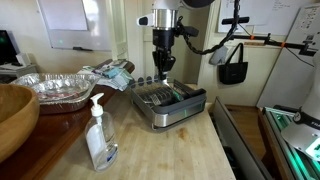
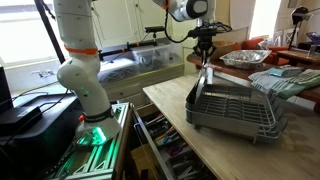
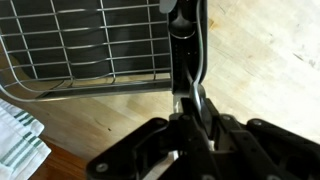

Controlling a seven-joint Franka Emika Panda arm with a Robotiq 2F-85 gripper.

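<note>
A grey dish rack with a dark wire grid stands on the wooden table. My gripper hangs pointing down above the rack. In the wrist view the gripper is shut on a shiny, slim metal utensil. From the fingers, the utensil reaches toward the narrow side holder at the rack's edge; its far end is out of view. Exterior view 2 shows the pale utensil hanging under the gripper, its lower part at the rack's rim. Which kind of utensil it is, I cannot tell.
A clear pump bottle stands left of the rack. Behind are a foil tray and a crumpled cloth, and at the far left is a brown bowl. A green-striped towel lies beside the rack. The table's front is clear.
</note>
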